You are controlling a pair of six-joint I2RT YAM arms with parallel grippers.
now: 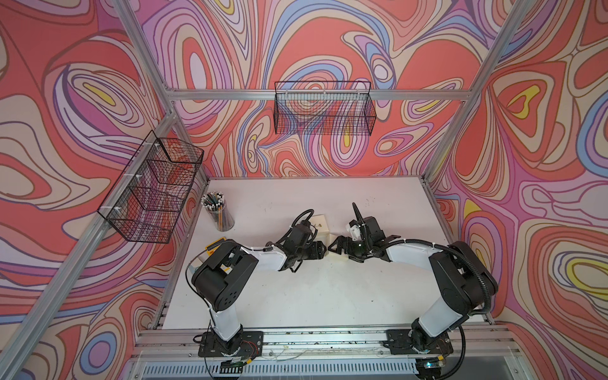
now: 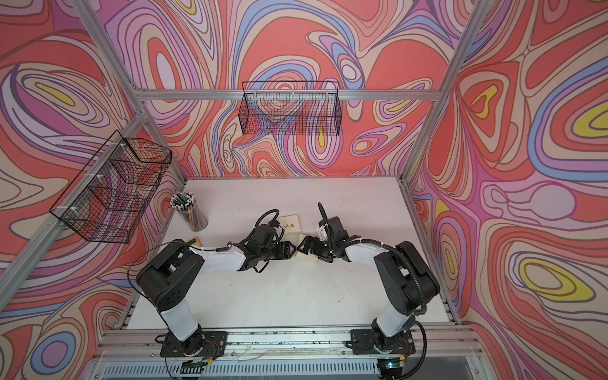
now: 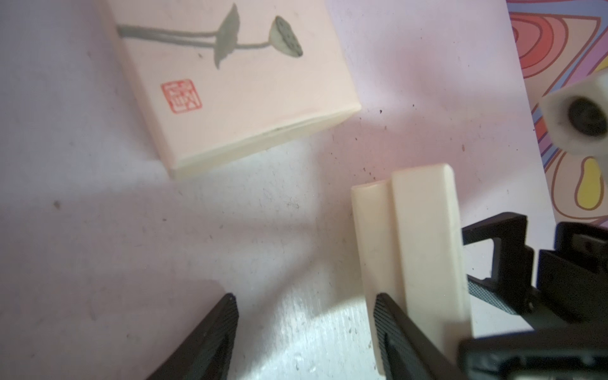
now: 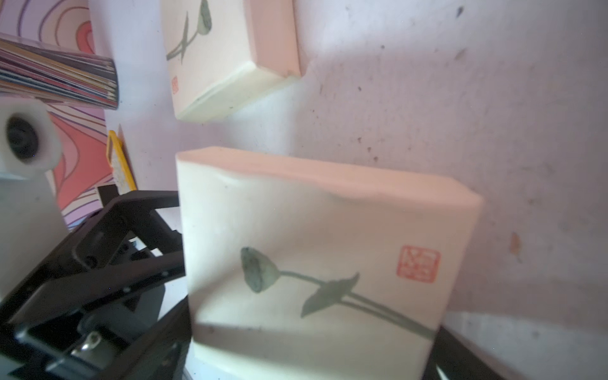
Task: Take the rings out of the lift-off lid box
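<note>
A flat cream box (image 4: 304,215) with a lotus print and red seal stands tilted between the fingers of my right gripper, which is spread wide; whether the pads press on it cannot be seen. In the left wrist view the same box (image 3: 430,240) appears edge-on, with a step along its side. My left gripper is beside it, its right finger overlapping the box's edge. Its fingers stand apart with tabletop showing in the gap; any grip lower down is out of frame. No rings are visible.
A second, similar cream box (image 3: 240,76) lies flat just behind. A cup of pencils (image 1: 220,214) stands at the back left, with a yellow-edged item (image 4: 120,158) near the left side. The front and right of the table are clear.
</note>
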